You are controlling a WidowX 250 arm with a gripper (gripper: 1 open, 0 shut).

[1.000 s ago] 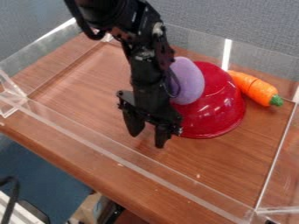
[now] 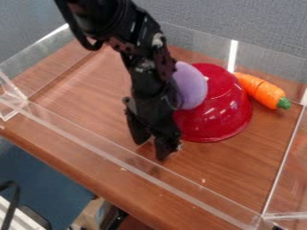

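The black arm reaches down from the upper left to my gripper (image 2: 153, 137), which hangs low over the wooden surface just left of a red bowl (image 2: 222, 117). Its fingers point downward and look parted, with nothing visible between them. A purple rounded object (image 2: 189, 84) sits at the bowl's left side, partly hidden behind the arm. An orange toy carrot (image 2: 257, 88) with a green top lies behind the bowl to the right.
Clear plastic walls (image 2: 204, 190) surround the wooden surface (image 2: 84, 99). The left part and front right of the surface are free. Dark equipment stands below at the lower left.
My gripper has dipped slightly lower toward the wooden surface. The purple object has shifted slightly left and toward the front; the bowl and carrot have not visibly moved.
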